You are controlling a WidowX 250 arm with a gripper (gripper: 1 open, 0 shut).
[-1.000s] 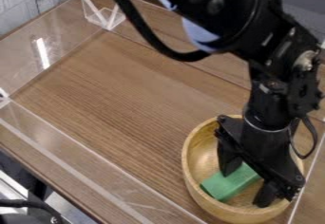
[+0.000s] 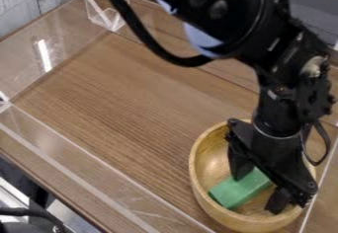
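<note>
A wooden bowl point(image 2: 211, 157) sits at the lower right of the tabletop. Inside it lies a green block point(image 2: 235, 188), partly covered by my black gripper point(image 2: 264, 178). The gripper reaches down into the bowl from above, its fingers apart around or just over the block; whether they touch it is hidden.
The wooden table point(image 2: 113, 99) is bare to the left of the bowl, with clear plastic edging along its sides. A small clear piece stands at the upper left. A black cable hangs along the arm.
The arm has shifted a little, its upper part moving left. The bowl and green block look almost unchanged.
</note>
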